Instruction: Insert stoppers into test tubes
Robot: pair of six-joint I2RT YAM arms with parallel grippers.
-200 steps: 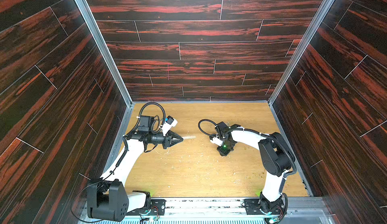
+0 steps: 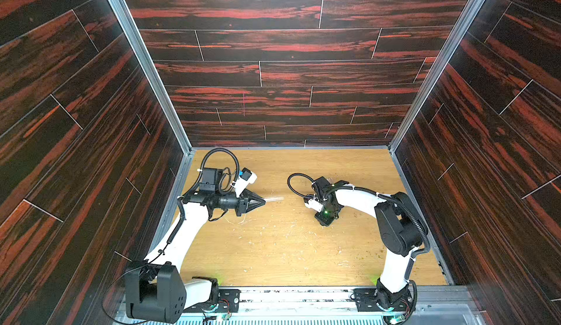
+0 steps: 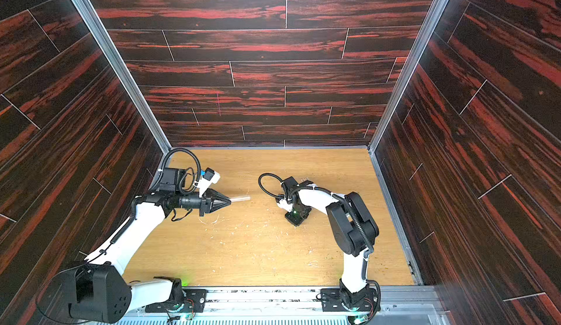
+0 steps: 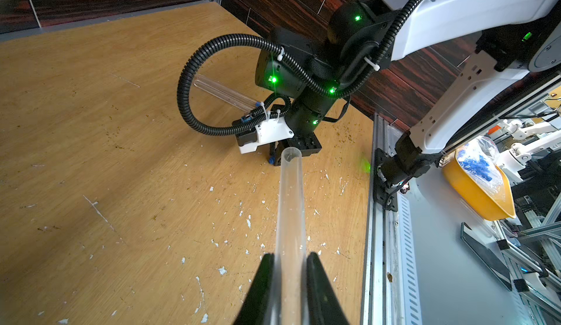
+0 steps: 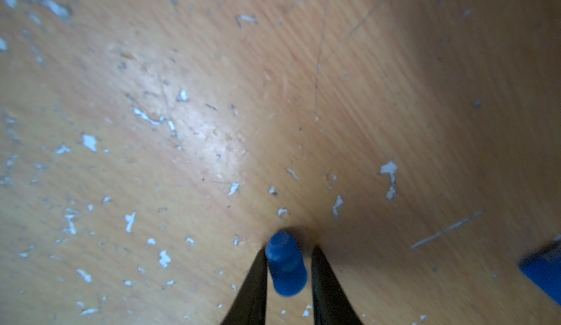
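A clear test tube is pinched in my left gripper, its open mouth pointing away from the fingers toward the right arm. From above, that tube sticks out sideways over the table. My right gripper points down at the table, with a small blue stopper between its fingers. The stopper lies against or close to one finger, while a gap shows on the other side; the fingers are part open. A second clear tube lies on the table behind the right gripper, partly hidden by its cable.
At the right edge of the right wrist view is another blue object, cut off. White flecks litter the wooden table, whose front and back are otherwise clear. Outside the cell, a yellow bin holds bagged blue pieces.
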